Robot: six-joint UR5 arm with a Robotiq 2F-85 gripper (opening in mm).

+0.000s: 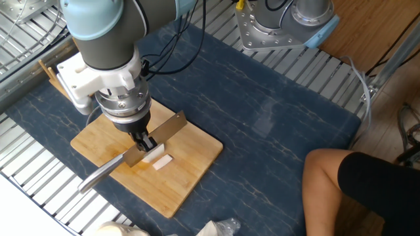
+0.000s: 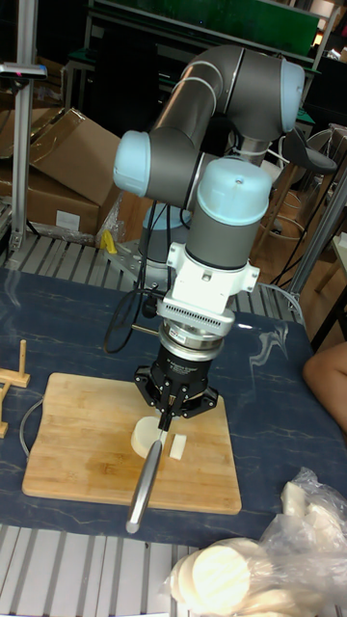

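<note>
A cleaver-like knife with a broad steel blade (image 1: 172, 126) and a metal handle (image 1: 102, 172) runs across the wooden cutting board (image 1: 190, 174). My gripper (image 1: 147, 144) is shut on the blade near its middle, pointing down. In one exterior view the gripper (image 2: 169, 415) is above the board, the handle (image 2: 146, 489) reaching toward the near edge. A round pale piece of food (image 2: 144, 437) lies by the blade, partly hidden by it. Beside it rests a cut pale strip (image 1: 163, 162), apart from the larger piece. Whether the blade touches the board cannot be told.
Clear plastic bags with several pale round pieces (image 2: 214, 577) lie at the near right. A wooden stand (image 2: 13, 383) is left of the board. A person's arm (image 1: 323, 190) rests at the table's side. Most of the dark mat (image 1: 262, 124) is clear.
</note>
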